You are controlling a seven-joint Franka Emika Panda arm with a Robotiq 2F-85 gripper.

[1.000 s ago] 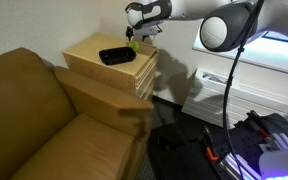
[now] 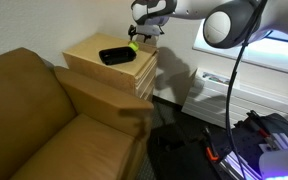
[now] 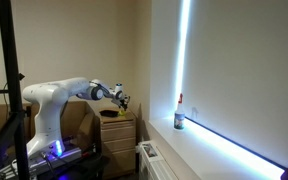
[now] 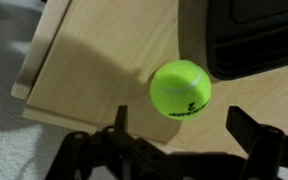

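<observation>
A bright yellow-green tennis ball [image 4: 180, 90] rests on the wooden top of a small cabinet [image 4: 99, 75], right beside a black tray [image 4: 259, 40]. My gripper is open above it, its two fingertips wide apart. In the wrist view the ball appears between the fingers' lines, somewhat ahead of the tips, and neither finger touches it. From exterior view 1, the ball [image 2: 133, 46] shows just below the gripper [image 2: 143, 32], at the tray's far right end.
The black tray [image 2: 118, 55] occupies the cabinet top near the ball. A brown sofa [image 2: 44, 115] stands in front of the cabinet, a white radiator [image 2: 219, 95] to its right. In exterior view 2 a bottle [image 3: 179, 112] stands on the windowsill.
My gripper and forearm have shifted slightly to the right in exterior view 1, leaving the ball a little clearer to see. Ball and tray have stayed in place.
</observation>
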